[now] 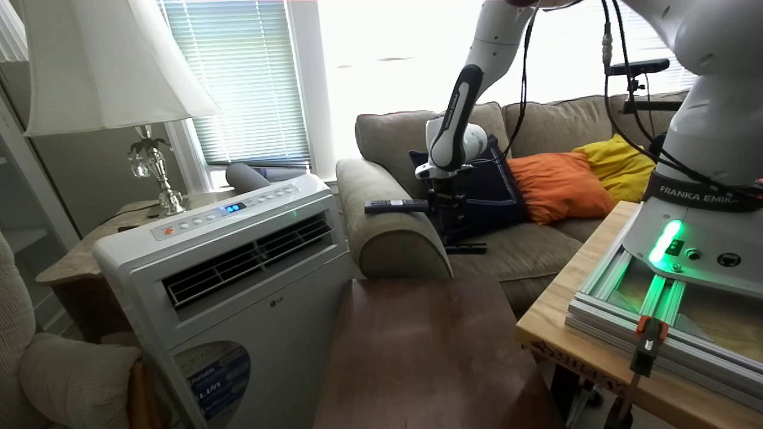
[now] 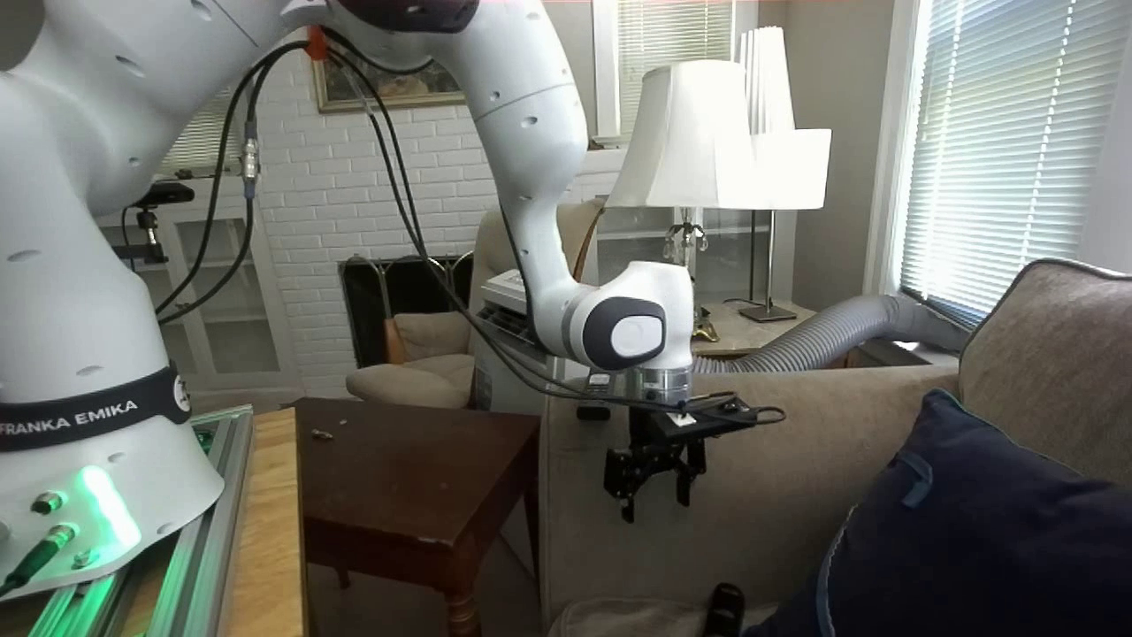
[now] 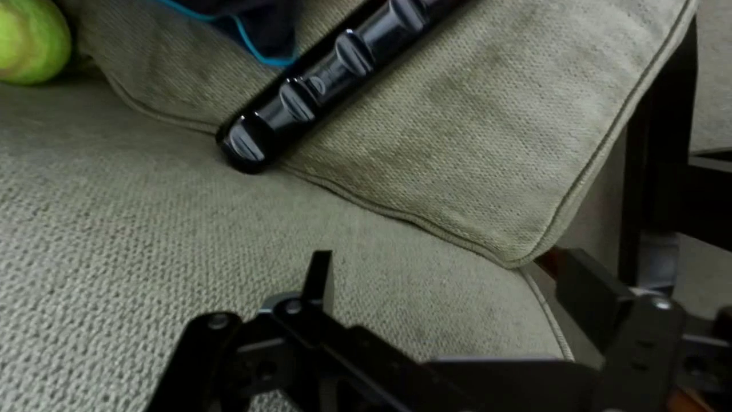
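My gripper [image 2: 655, 505] hangs pointing down beside the inner side of the sofa arm, fingers apart and nothing between them. In the wrist view its two fingers [image 3: 319, 278] stand wide over beige fabric. A long black object with shiny ridges [image 3: 326, 79] lies on the seat cushion, its near end by the piping; the gripper is above and apart from it. The same dark object [image 1: 466, 249] shows on the seat in exterior view 1, and its end [image 2: 726, 607] in exterior view 2. A dark remote [image 1: 397, 207] rests on top of the sofa arm.
A navy pillow [image 2: 987, 520] leans on the sofa near the gripper, with orange [image 1: 561, 186] and yellow [image 1: 619, 168] pillows farther along. A yellow-green round thing [image 3: 31, 41] sits at the wrist view's corner. The brown table [image 1: 429, 350] is mostly clear; a white air conditioner [image 1: 286, 322] stands beside it.
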